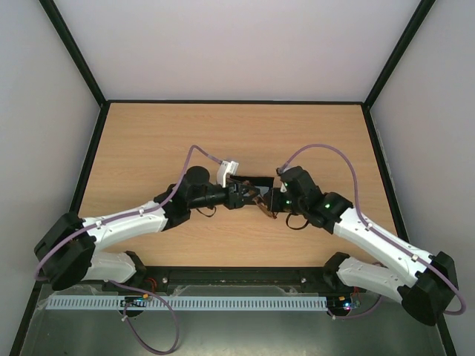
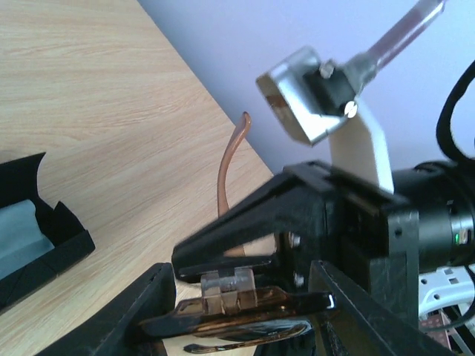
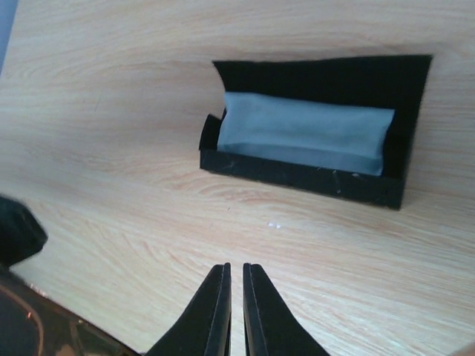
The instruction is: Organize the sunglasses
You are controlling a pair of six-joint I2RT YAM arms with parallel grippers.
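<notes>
In the left wrist view, brown translucent sunglasses are held up in my left gripper, which is shut on them. One temple sticks up from there, its lower part hidden behind a black finger of the other hand. My right gripper is shut, its tips nearly together with nothing between them. The temple is outside its fingers. Only a dark brown piece of the sunglasses shows at the right wrist view's lower left. An open black case lies on the table.
A grey-blue cloth lies inside the case. Both hands are close together over the middle, near the case. The wooden table is otherwise bare.
</notes>
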